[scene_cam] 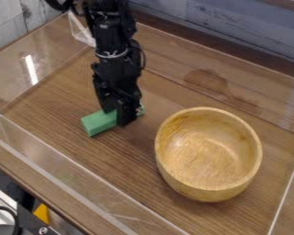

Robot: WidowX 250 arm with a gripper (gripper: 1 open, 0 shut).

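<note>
A green rectangular block (99,123) lies flat on the wooden table, left of centre. My black gripper (120,110) is low over the block, covering its right part. Whether its fingers are open or shut, or touch the block, I cannot tell.
A large yellow bowl (208,184) takes up the lower right of the table. The surface left of the block and toward the back right is clear. Cables lie at the lower left corner.
</note>
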